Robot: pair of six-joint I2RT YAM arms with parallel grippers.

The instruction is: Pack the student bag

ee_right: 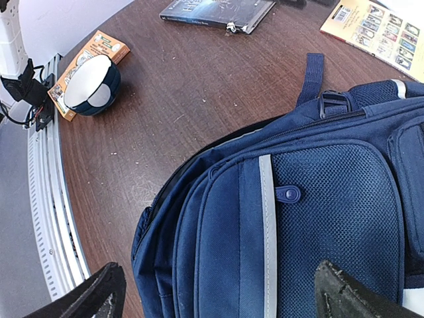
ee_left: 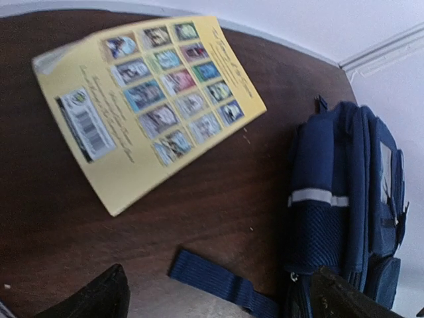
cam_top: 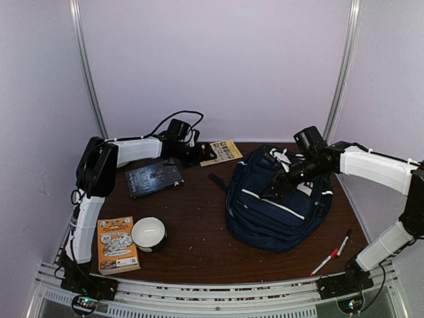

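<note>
The navy backpack (cam_top: 275,215) lies on the right half of the table, its front mesh pocket (ee_right: 338,212) facing up in the right wrist view. Over it hovers my right gripper (cam_top: 275,182), open and empty. At the back edge lies a thin yellow book (ee_left: 159,99), showing its barcode and small cover pictures. My left gripper (cam_top: 206,154) is open at this book's left end in the top view, with nothing seen between its fingers. A dark blue book (cam_top: 155,179) lies flat at the left. Nearer the front, an orange book (cam_top: 116,245) lies beside a white-lined bowl (cam_top: 148,232).
A red-and-white marker (cam_top: 324,262) and a black-and-white one (cam_top: 343,243) lie at the front right. A backpack strap (ee_left: 212,275) reaches across the table toward the left. The table's middle, between bowl and backpack, is clear.
</note>
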